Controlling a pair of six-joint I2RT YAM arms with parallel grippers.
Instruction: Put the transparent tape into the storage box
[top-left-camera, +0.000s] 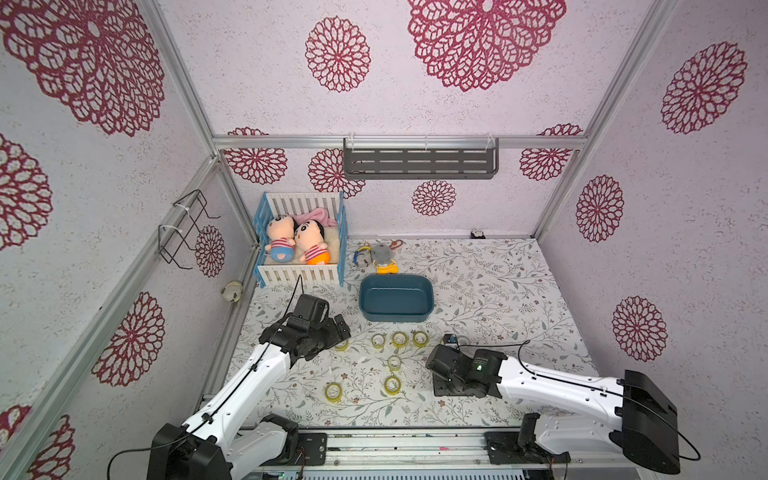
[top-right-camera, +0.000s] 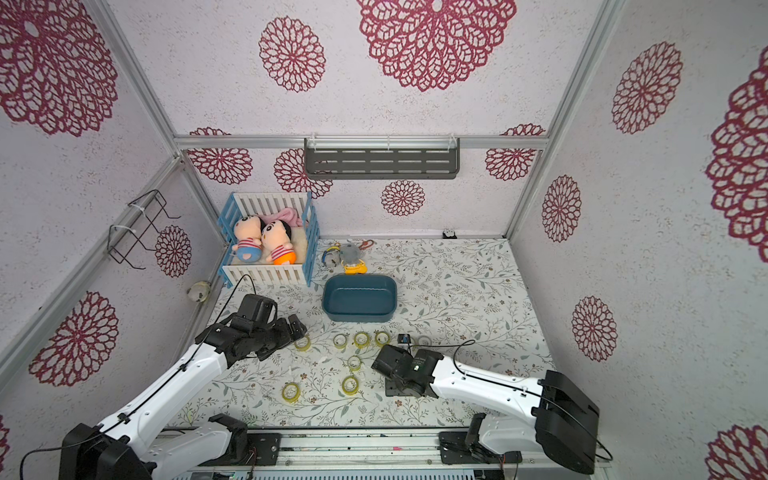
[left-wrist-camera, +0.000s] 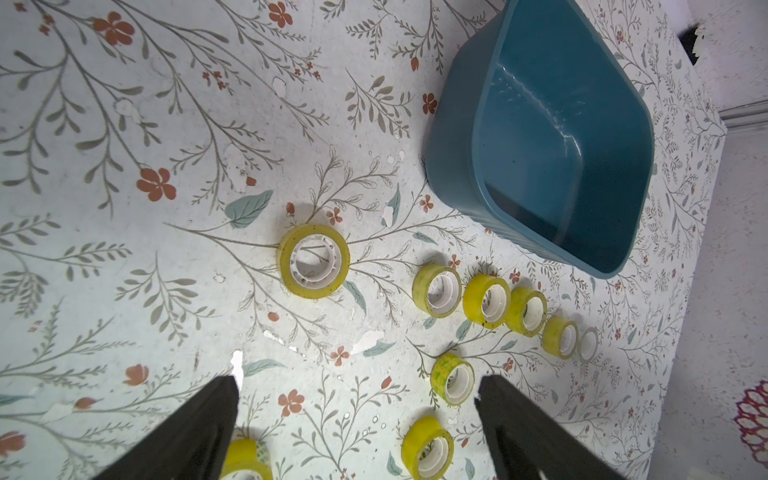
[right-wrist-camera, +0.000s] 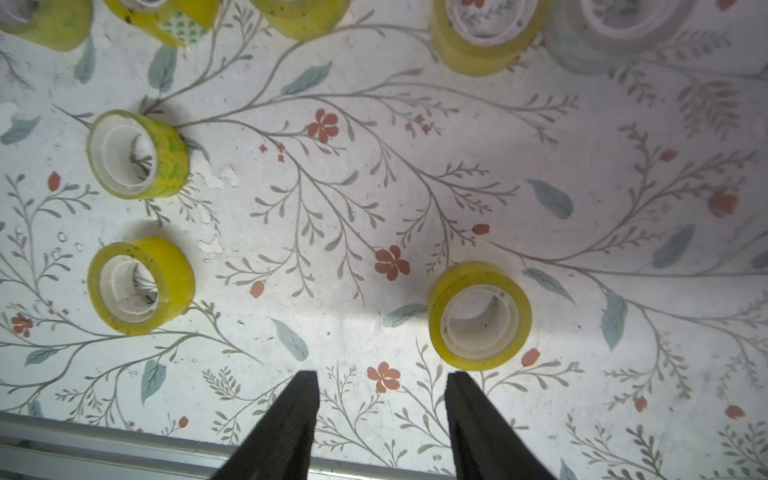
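Note:
Several yellow and clear tape rolls, among them one near my right gripper's fingers and another (left-wrist-camera: 289, 272) in the left wrist view, lie on the floral table. The teal storage box (top-left-camera: 396, 300) is empty, behind the rolls. My left gripper hangs over the left rolls, open, with nothing between its fingers. My right gripper hovers low over the right side, open, its fingers apart and empty, a roll just ahead and to its right. Rolls under the right arm are partly hidden in the top views.
A toy crib (top-left-camera: 300, 274) with dolls stands back left, plush toys (top-left-camera: 384, 260) beside it behind the box. The back right of the table (top-left-camera: 496, 280) is clear. A grey shelf (top-left-camera: 420, 168) hangs on the back wall, a wire rack on the left wall.

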